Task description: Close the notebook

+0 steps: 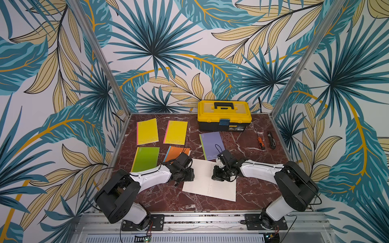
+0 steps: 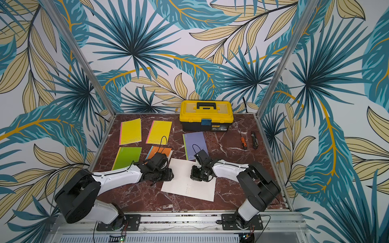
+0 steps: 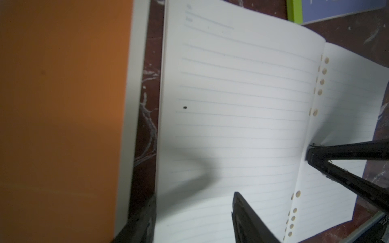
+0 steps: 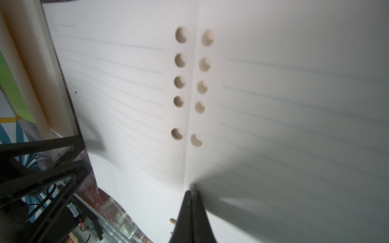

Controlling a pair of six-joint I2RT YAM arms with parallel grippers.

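Note:
The white notebook (image 1: 202, 182) lies open and flat near the front of the table, slightly turned, with lined pages and punched holes along its middle fold. At its left edge my left gripper stands open; one finger is by the page edge and the other over the left page, nothing visible between them. My right gripper is shut, its tips down at the right page (image 4: 291, 162) beside the fold, with no page seen between them. The right fingers (image 3: 324, 156) also show in the left wrist view.
An orange notebook (image 3: 60, 121) sits close to the left of the open one, partly under the left arm. A purple notebook (image 1: 212, 145) lies just behind. Farther off are a green notebook (image 1: 145, 158), two yellow ones and a yellow toolbox (image 1: 224, 111). Bare table lies in front.

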